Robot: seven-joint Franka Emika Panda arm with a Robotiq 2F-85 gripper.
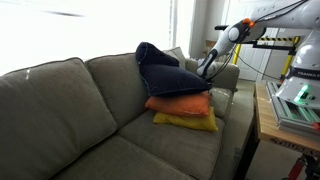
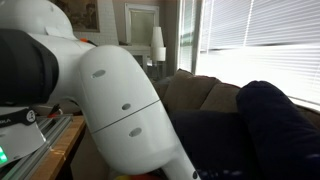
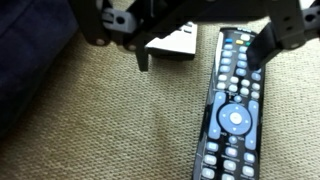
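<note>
In the wrist view, a black remote control (image 3: pixel 234 120) with white and blue buttons lies face up on the tan woven sofa cloth. My gripper stands open above the cloth, its dark fingers (image 3: pixel 264 46) spread wide. One finger overlaps the upper right of the remote in this view; whether they touch I cannot tell. A white, dark-sided object (image 3: pixel 178 42) shows between the fingers, beyond the remote's left side. From the side, the gripper (image 1: pixel 206 68) is low at the sofa's far end, behind the pillows, and the remote is hidden there.
Dark blue pillows (image 1: pixel 172 78) lie close to the gripper, stacked with an orange pillow (image 1: pixel 180 103) and a yellow one (image 1: pixel 187 121). The near seat of the grey sofa (image 1: pixel 125 158) is clear. A wooden table (image 1: pixel 264 128) stands at the right.
</note>
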